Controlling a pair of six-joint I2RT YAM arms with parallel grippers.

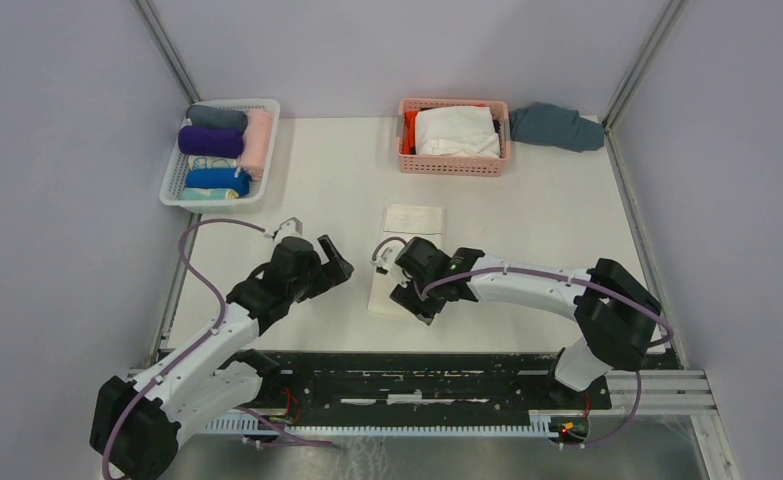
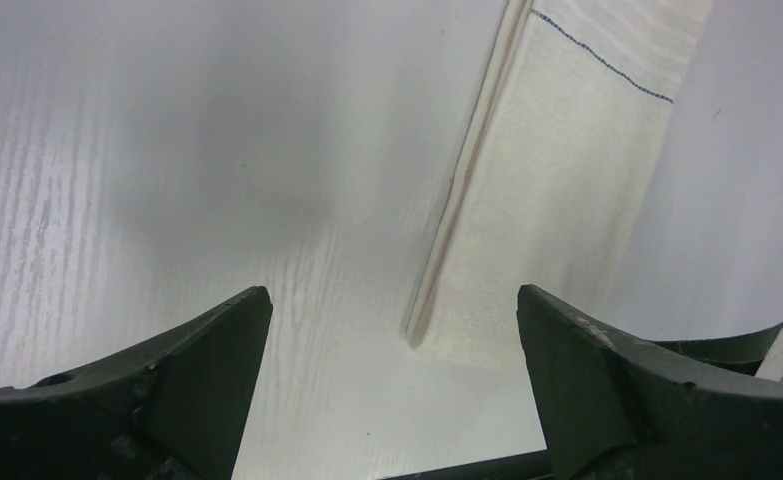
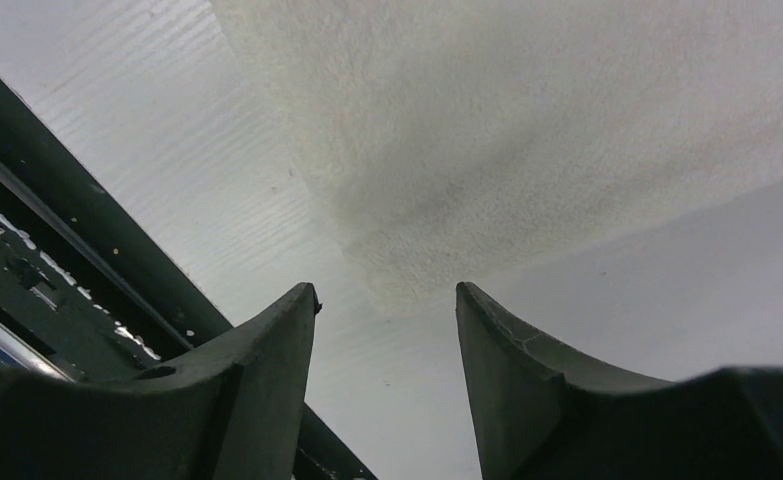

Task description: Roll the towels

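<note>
A cream towel [image 1: 415, 216] with a dark stripe lies flat and folded in the middle of the table, seen also as the towel [image 2: 557, 170] in the left wrist view and the cloth [image 3: 527, 140] in the right wrist view. My left gripper [image 1: 333, 262] is open to the left of it, nothing between its fingers. My right gripper [image 1: 415, 308] hangs open over the towel's front part, partly covering it in the top view; its fingers [image 3: 267, 370] frame a near corner with nothing held.
A white basket [image 1: 257, 204] of rolled towels is at back left. A pink basket [image 1: 452, 171] with folded cloths and a grey-blue cloth [image 1: 557, 125] are at back right. The table's front edge borders a dark rail. Right side is otherwise clear.
</note>
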